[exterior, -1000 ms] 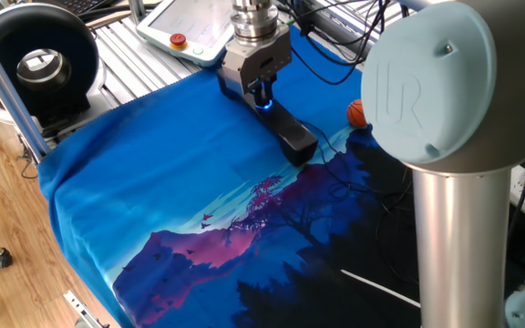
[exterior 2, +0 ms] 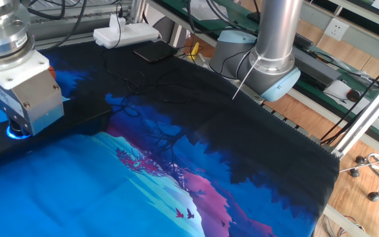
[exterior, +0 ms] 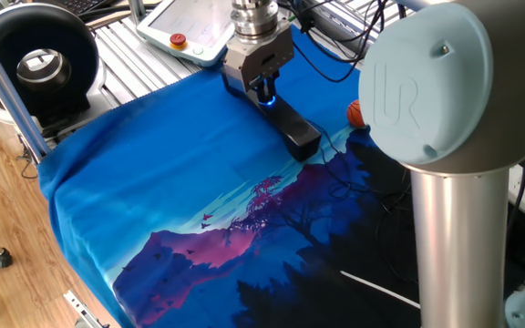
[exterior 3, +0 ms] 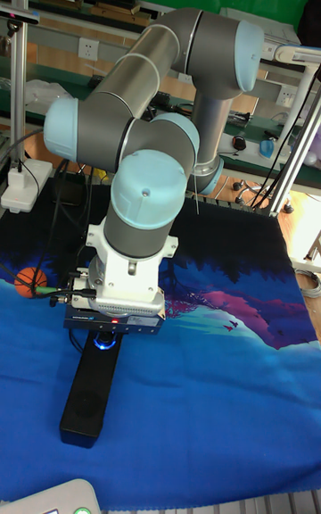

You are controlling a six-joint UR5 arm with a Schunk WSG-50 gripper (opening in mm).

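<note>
A long black bar [exterior: 293, 133], like a small speaker, lies at a slant over the blue part of the printed cloth [exterior: 153, 164]. My gripper [exterior: 266, 97] points down at the bar's middle, its blue-lit tip meeting the top face. In the second exterior view the bar [exterior 2: 77, 125] runs in from the left edge beneath the gripper [exterior 2: 17, 131]. From the third view, the bar [exterior 3: 87, 404] reaches toward the camera from under the gripper [exterior 3: 102, 343]. No separate fingers can be made out, so their hold on the bar is unclear.
A small orange basketball [exterior: 355, 114] sits near the bar's far side, with thin black cables [exterior 2: 147, 85] close by. The teach pendant [exterior: 185, 32] stands at the cloth's edge. A white stick [exterior: 376, 287] rests by the arm's base. Much of the cloth is bare.
The gripper and the bar have both shifted very slightly up and to the right in the first exterior view. The ball and cloth look unmoved.
</note>
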